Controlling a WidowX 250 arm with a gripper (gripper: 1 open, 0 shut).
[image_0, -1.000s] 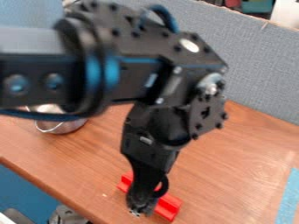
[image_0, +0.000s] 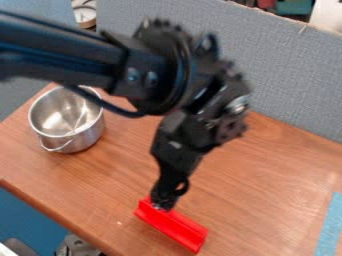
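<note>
A bright red bar-shaped object (image_0: 182, 232) lies on the wooden table (image_0: 266, 200) near its front edge. The black gripper (image_0: 163, 201) points down at the red object's back-left end, its tips at or just above it; whether they touch cannot be told. It is open, with the fingers hard to make out. A steel pot (image_0: 64, 120) with a handle stands to the left.
A grey padded wall (image_0: 287, 75) runs along the back. A light blue strip (image_0: 330, 222) lies at the right edge. The table right of the gripper is clear. A blue surface shows beyond the table at lower left.
The arm has pulled back and the gripper has moved left and up along the red object, toward its far-left end. The red object has not visibly moved.
</note>
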